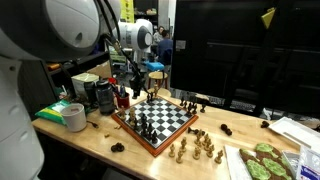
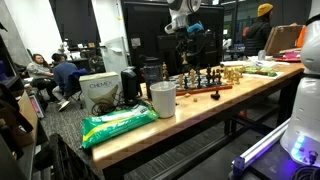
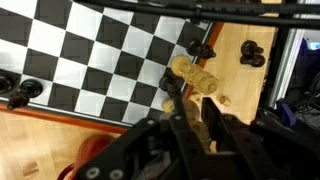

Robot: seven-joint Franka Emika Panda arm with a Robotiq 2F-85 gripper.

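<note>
A black-and-white chessboard (image 1: 160,120) with a brown border lies on the wooden table, with dark pieces (image 1: 148,133) along its near side. My gripper is above the board's edge in the wrist view, its dark fingers closed around a light wooden chess piece, most of which they hide. Just beyond the fingertips shows a light wooden piece (image 3: 194,74); whether it is the same one is unclear. From the side, the gripper (image 2: 184,48) hangs above the pieces.
Light pieces (image 1: 197,148) stand on the table right of the board. At the left are a white mug (image 1: 74,117) and dark containers (image 1: 104,97). A tray with green-brown items (image 1: 262,163) sits at the right. The table's far right is mostly covered.
</note>
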